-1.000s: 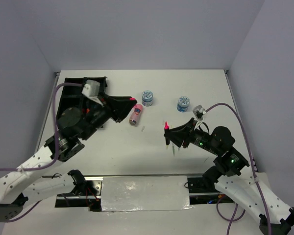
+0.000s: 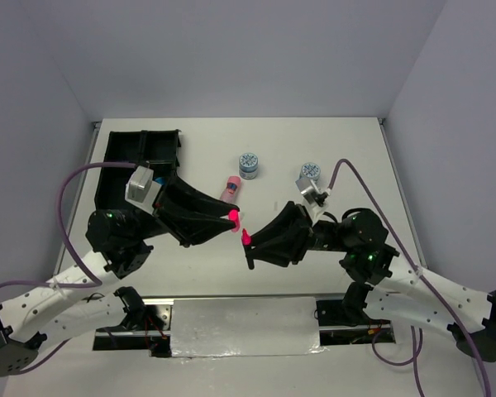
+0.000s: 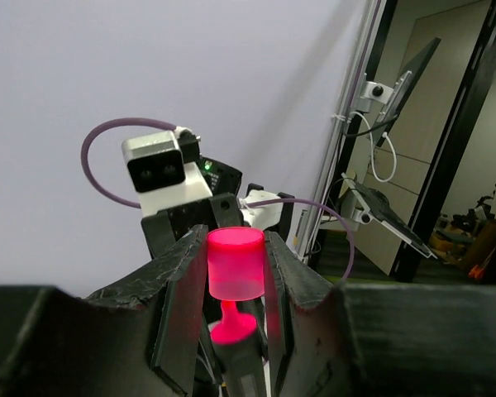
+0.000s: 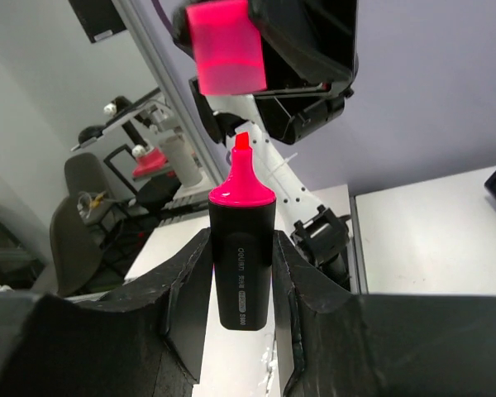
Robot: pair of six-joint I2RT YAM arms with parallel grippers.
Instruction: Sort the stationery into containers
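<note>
A pink translucent cap [image 3: 236, 265] is pinched between the fingers of my left gripper [image 2: 235, 220]. My right gripper [image 2: 250, 250] is shut on a black highlighter [image 4: 241, 265], upright, with its pink neck and tip bare. The cap [image 4: 226, 45] hangs just above the tip, slightly to its left in the right wrist view, with a gap between them. Behind the left gripper, a pink pencil case [image 2: 231, 188] lies on the table, partly covered. The black compartment tray [image 2: 120, 146] stands at the back left, partly hidden by the left arm.
Two round blue-and-white containers [image 2: 248, 165] stand toward the back; the right one [image 2: 311, 171] is close behind the right arm. Bare white table [image 2: 347, 141] shows at the back right. A silvery sheet [image 2: 244, 327] lies at the front edge.
Both grippers have come together at the middle. The left moved toward the front and slightly right with the cap; the right moved left and slightly forward with the highlighter.
</note>
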